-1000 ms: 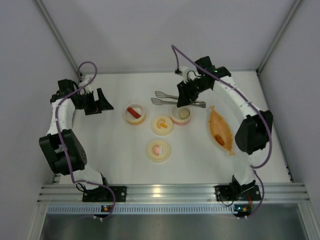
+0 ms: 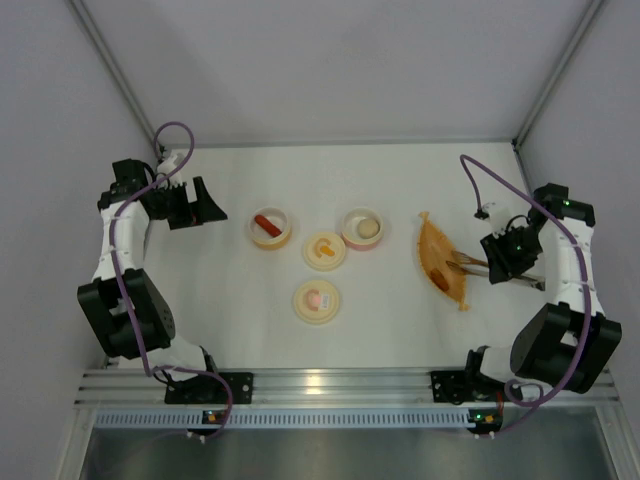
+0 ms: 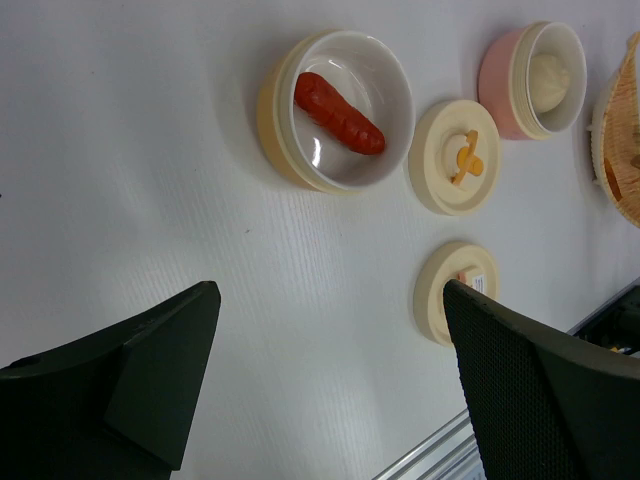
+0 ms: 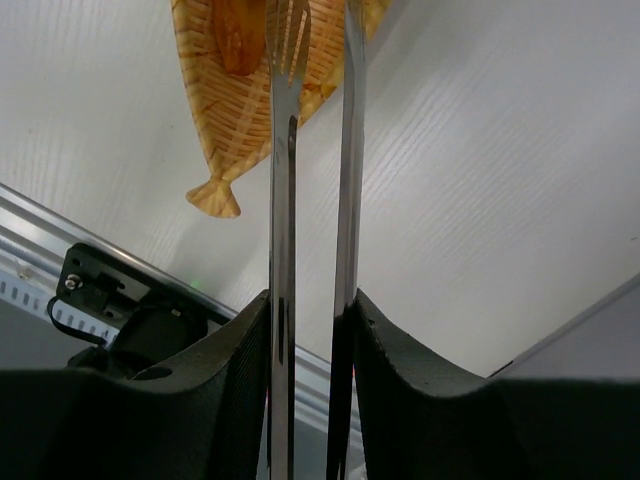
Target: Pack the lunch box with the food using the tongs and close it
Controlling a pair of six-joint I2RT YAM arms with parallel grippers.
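Observation:
A woven fish-shaped basket (image 2: 432,250) at the right holds a brown food piece (image 4: 237,30). My right gripper (image 2: 454,261), holding a pair of long metal tongs, reaches over it; in the right wrist view the tips are slightly apart, with no food between them. A yellow box (image 3: 272,120) holds a red sausage (image 3: 338,115); a pink box (image 3: 500,80) holds a pale round bun (image 2: 368,228). Lids with small decorations lie in front (image 2: 323,251) (image 2: 316,316). My left gripper (image 2: 196,203) stands open and empty at the left.
The white table (image 2: 380,320) is clear around the boxes and along the back. Metal rails (image 2: 330,380) run along the front edge, and walls stand at both sides and the back.
My right gripper has swung from over the pink box rightward to the basket. The left arm is almost unchanged.

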